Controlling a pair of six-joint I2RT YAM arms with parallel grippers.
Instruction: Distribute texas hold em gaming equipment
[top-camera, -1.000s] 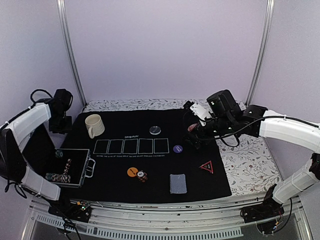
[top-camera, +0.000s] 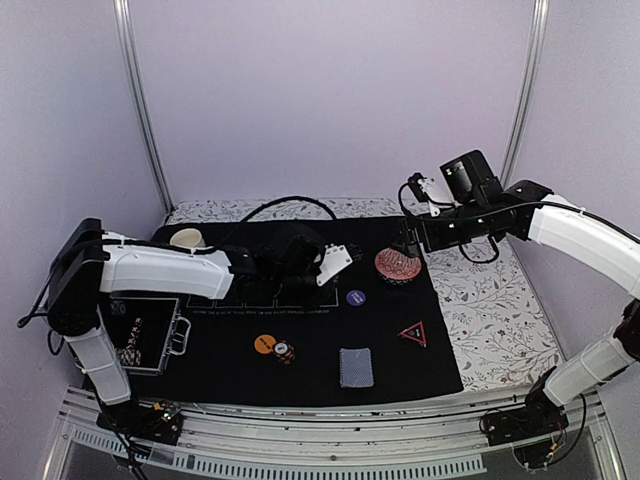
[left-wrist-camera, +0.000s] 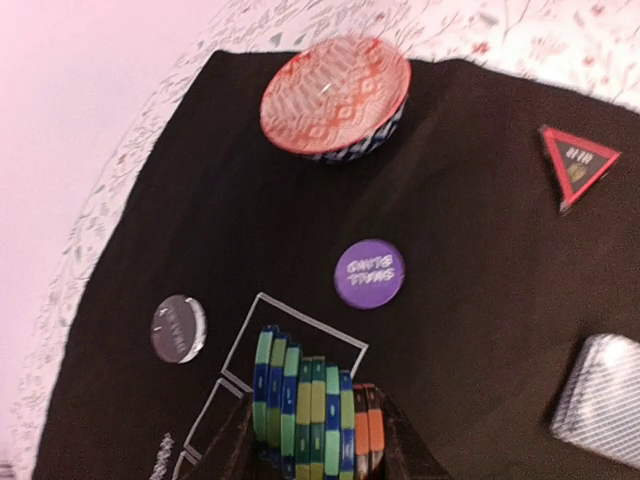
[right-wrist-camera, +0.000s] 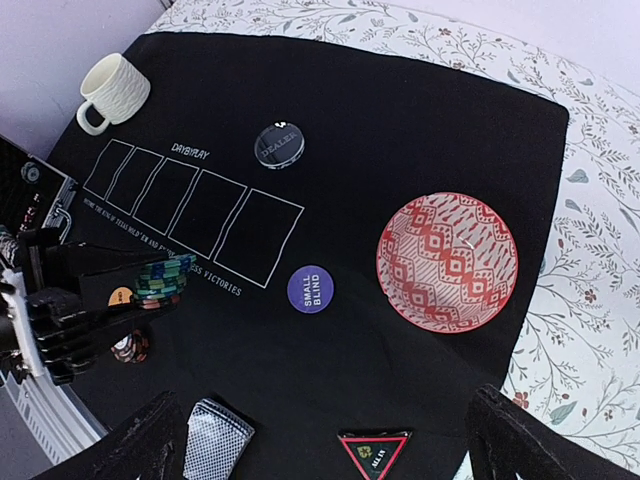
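My left gripper is shut on a stack of green, blue and brown chips (left-wrist-camera: 310, 410), held above the mat's card boxes. My right gripper (top-camera: 412, 240) stands open over the red patterned bowl (right-wrist-camera: 446, 260). On the black mat (right-wrist-camera: 330, 380) lie a purple small blind button (right-wrist-camera: 310, 290), a dealer button (right-wrist-camera: 279, 145), an all-in triangle (right-wrist-camera: 374, 450), a card deck (top-camera: 356, 368), an orange button (top-camera: 264, 344) and a small chip stack (top-camera: 284, 352).
The chip case (top-camera: 145, 335) sits at the mat's left, with a white mug (right-wrist-camera: 113, 88) behind it. Floral table surface (top-camera: 490, 330) shows along the back and right.
My left arm has swung from the far left to over the middle of the mat. The right gripper has risen and moved slightly right above the bowl.
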